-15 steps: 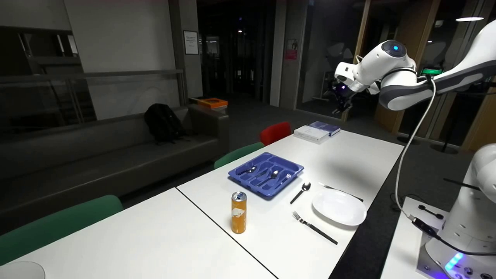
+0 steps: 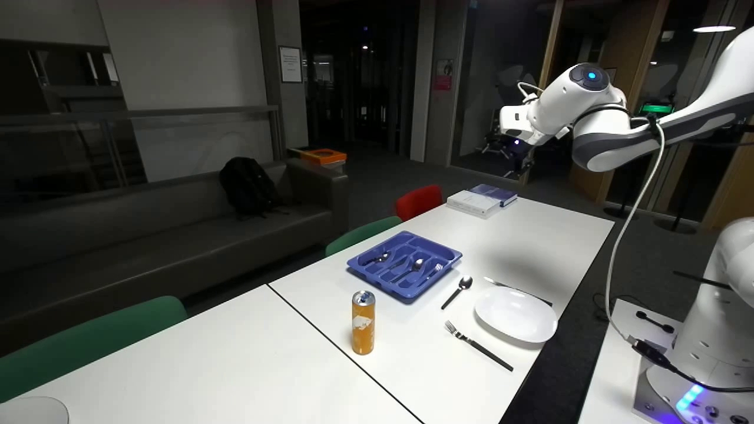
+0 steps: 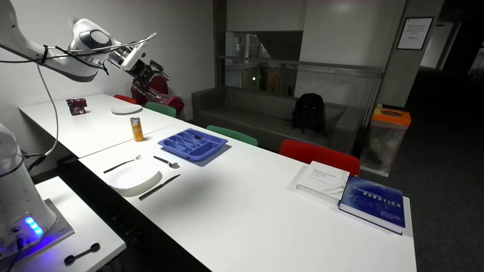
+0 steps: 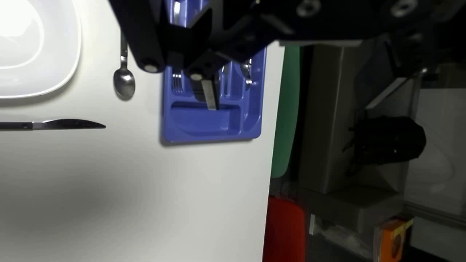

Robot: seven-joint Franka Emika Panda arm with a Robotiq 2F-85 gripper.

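My gripper (image 3: 163, 86) hangs high above the table, its fingers spread apart with nothing visible between them. In the wrist view one finger (image 4: 210, 94) overlaps the blue cutlery tray (image 4: 205, 135), well above it. The tray holds several pieces of cutlery in its compartments. Beside it on the table are a spoon (image 2: 463, 284), a fork (image 2: 480, 346), a white plate (image 2: 516, 314) and a knife (image 3: 159, 186). The fork lies on one side of the plate and the knife on the other.
An orange can (image 2: 363, 325) stands upright near the table seam. Two books, one white (image 3: 323, 179) and one blue (image 3: 373, 201), lie at the table's far end. Between them and the tray the tabletop is clear. Chairs line the sofa side.
The wrist and gripper have shifted slightly left and turned in exterior view 1. Objects on the table have not moved.
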